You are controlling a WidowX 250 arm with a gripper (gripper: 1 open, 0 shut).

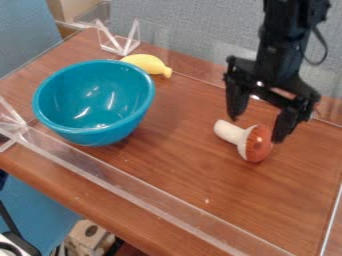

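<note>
My black gripper (258, 120) hangs open just above a toy mushroom (255, 145) with a white stem and red-brown cap, lying on its side on the wooden table. One finger is over the stem and the other near the cap; whether either touches it I cannot tell. A teal bowl (94, 98) stands on the left, and a yellow banana-like toy (146, 64) lies behind it.
Clear plastic barriers edge the wooden table (187, 190) along front, back and sides. A grey padded wall stands behind. The table's middle and front right are bare.
</note>
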